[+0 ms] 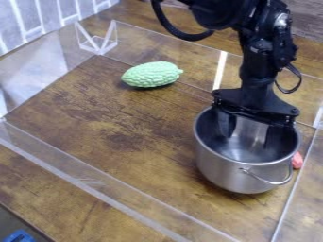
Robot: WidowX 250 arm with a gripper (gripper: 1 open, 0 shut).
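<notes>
The black gripper (252,112) hangs over the steel pot (240,168), its lower part reaching down into the pot's mouth. The fingers are dark and hard to make out against the shaded interior; nothing shows held between them. A pale green bumpy vegetable, like a bitter melon (151,76), lies on the wooden table at the upper left of the pot.
Clear low walls surround the wooden workspace (101,142). A small red object (297,161) sits behind the pot at the right. The middle and left of the table are clear. A blue item (18,236) is at the bottom left corner.
</notes>
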